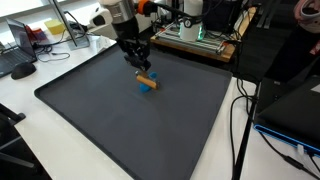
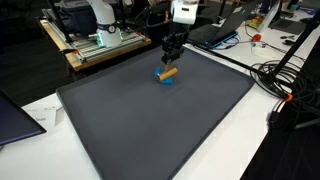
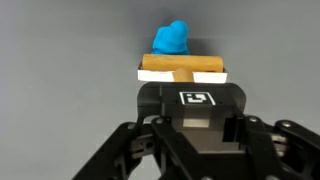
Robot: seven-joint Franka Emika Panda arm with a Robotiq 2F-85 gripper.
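Note:
A light-brown wooden cylinder (image 3: 183, 63) lies crosswise just ahead of my fingers in the wrist view. A short brown stem (image 3: 183, 75) runs from it toward the fingers, across a white strip. My gripper is shut on this wooden piece, though the exact contact is hidden by the fingers. Beyond the cylinder, a blue object (image 3: 172, 38) shows in part. From the side, the wooden piece (image 2: 168, 73) is tilted, with the blue object (image 2: 162, 72) close by it; whether they touch, I cannot tell.
Most of the dark grey mat (image 1: 130, 115) is bare toward the front. Black cables (image 2: 275, 78) run along its side on the white table. A wooden board with metal rails (image 1: 205, 48) stands behind the mat.

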